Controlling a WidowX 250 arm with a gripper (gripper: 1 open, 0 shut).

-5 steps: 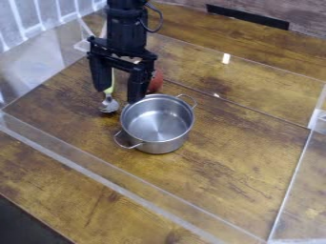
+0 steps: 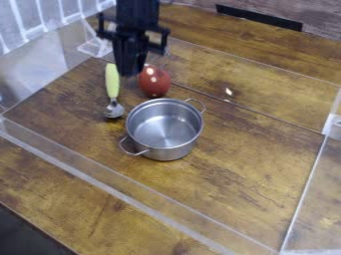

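A dark, motion-blurred gripper hangs over the back left of the table, above a spoon with a pale green handle and metal head. Just right of the spoon is a red round object, like an apple or tomato. A steel pot with two side handles stands in front of them at the middle. The gripper appears shut, with nothing visible between its fingers.
The wooden table is clear at the right and front. Clear panels border the left and right sides, and a dark slot lies at the back edge.
The gripper has risen and moved back from just above the spoon and pot, uncovering the spoon and red object. The pot has not visibly moved.
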